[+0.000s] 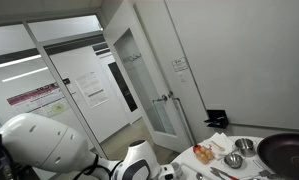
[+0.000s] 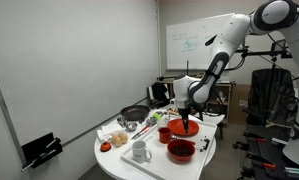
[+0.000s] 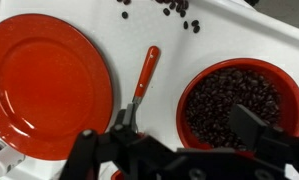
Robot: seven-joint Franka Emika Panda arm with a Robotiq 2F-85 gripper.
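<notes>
In the wrist view my gripper is open, its dark fingers spread at the bottom of the picture. A red bowl (image 3: pixel 188 128) of dark beans (image 3: pixel 229 105) lies at the right, partly covered by one finger. At the left is a flat red plate (image 3: pixel 49 85). Between plate and bowl lies a utensil with an orange-red handle (image 3: pixel 147 70); its lower end is hidden by the gripper. From exterior view 2, the gripper hangs over the tray area near the red plate (image 2: pixel 177 126), with the red bowl (image 2: pixel 181 149) closer to the camera.
Loose beans (image 3: pixel 177 8) are scattered on the white surface near the top of the wrist view. A white mug (image 2: pixel 141 153) and a red mug (image 2: pixel 164 134) stand by the bowl. A dark pan (image 1: pixel 287 153) and small metal bowls (image 1: pixel 244 146) occupy the table elsewhere.
</notes>
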